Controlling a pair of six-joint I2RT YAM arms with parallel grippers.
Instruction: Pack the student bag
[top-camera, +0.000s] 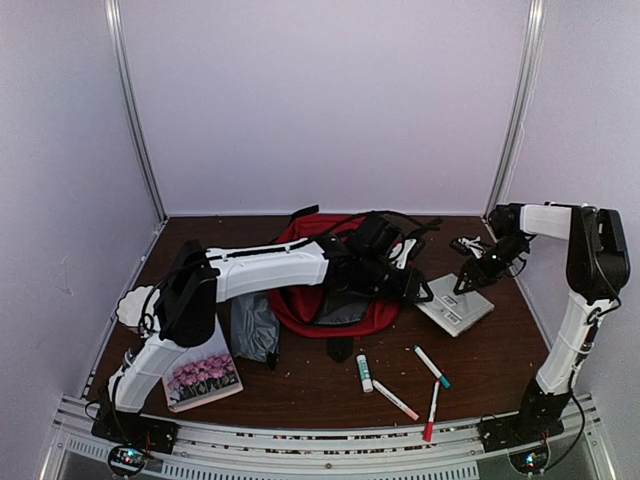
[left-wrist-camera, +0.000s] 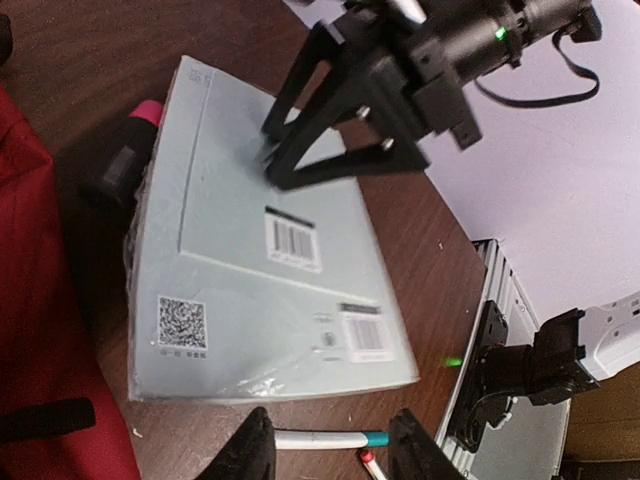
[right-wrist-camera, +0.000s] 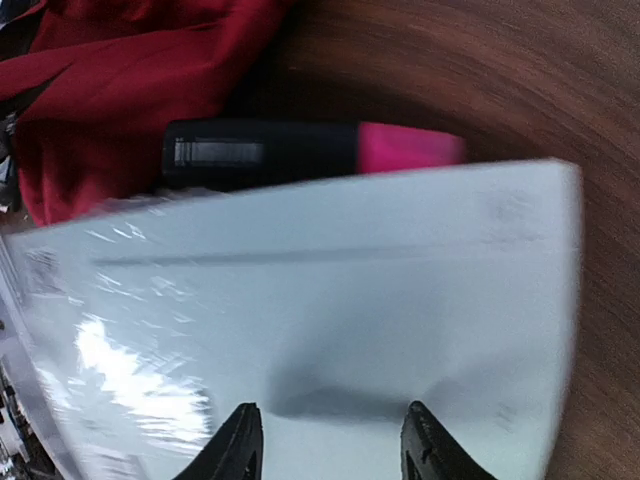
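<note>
The white flat book (top-camera: 455, 305) with barcode labels lies right of the red bag (top-camera: 300, 230). My right gripper is at the book's face. Its fingertips show apart in the right wrist view, with the white surface beyond them; whether they grip it I cannot tell. In the left wrist view that gripper's dark fingers (left-wrist-camera: 335, 165) reach onto the book. My left gripper is just beyond the book's near left edge, its fingers apart with nothing between. A black marker with a pink end (right-wrist-camera: 405, 148) lies between book and bag, hidden from above.
Several markers lie in front: a white-and-green one (top-camera: 364, 373), a red-capped pair and a teal-ended one (top-camera: 433, 367). At left are a flower-covered book (top-camera: 205, 380), a grey pouch (top-camera: 254, 330) and a white bowl (top-camera: 134, 305). My left arm crosses over the bag.
</note>
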